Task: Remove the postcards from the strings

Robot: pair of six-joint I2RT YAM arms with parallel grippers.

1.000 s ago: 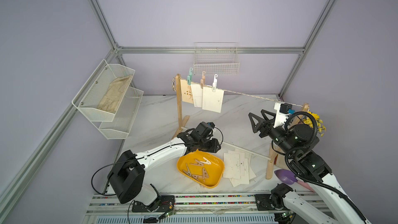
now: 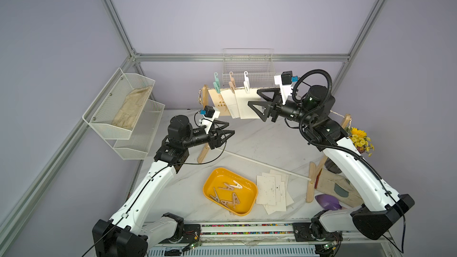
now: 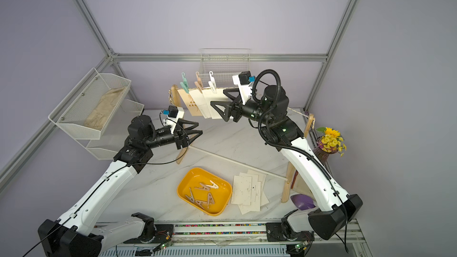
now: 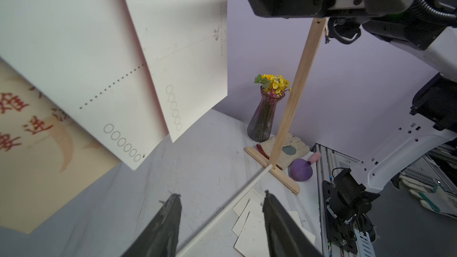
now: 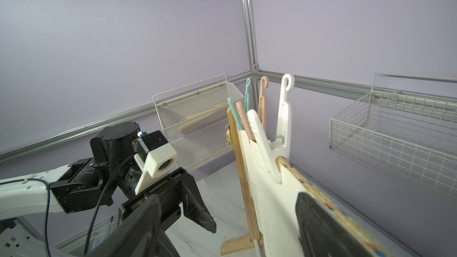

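Three postcards hang from the string point(image 5: 328, 203), held by a green clothespin point(image 2: 216, 84), a pink clothespin point(image 2: 231, 83) and a white clothespin point(image 2: 246, 83). The leftmost postcard point(image 2: 221, 106) is tan with reddish print; the middle postcard point(image 2: 230, 102) and right postcard point(image 2: 246, 104) are white. My right gripper point(image 2: 255, 98) is open at the right postcard's right edge; whether that edge lies between its fingers is unclear. Below and in front of the cards, my left gripper point(image 2: 230, 129) stands open and empty. In the left wrist view, the cards' lower ends hang above its fingers point(image 4: 167, 226).
A yellow tray point(image 2: 208, 191) holds several loose clothespins. Beside it lie stacked cards point(image 2: 266, 190). Wooden posts point(image 4: 299, 92) carry the string, with a white rod point(image 2: 264, 163) low between them. A wire basket point(image 5: 395, 123) is behind, flowers point(image 2: 360, 138) at right.
The left gripper has risen from above the tray toward the cards. My right gripper has moved left and up to the right postcard. String, clothespins and cards have shifted upward and tilted.
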